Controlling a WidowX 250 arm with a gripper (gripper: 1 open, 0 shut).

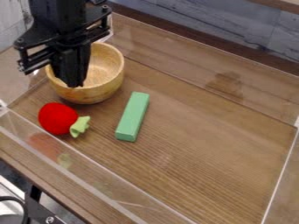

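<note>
My black gripper [56, 61] hangs at the upper left over a wooden bowl [105, 80]; its fingers point downward, close together. Whether anything is between them is hard to tell. A red tomato-like object [58, 117] with a pale green tip lies below the bowl. A green bar [133, 116] lies to the right of it.
The wooden table [215, 131] is clear on the right. A light rail runs along its left edge, with a black cable [12, 199] at the lower left corner.
</note>
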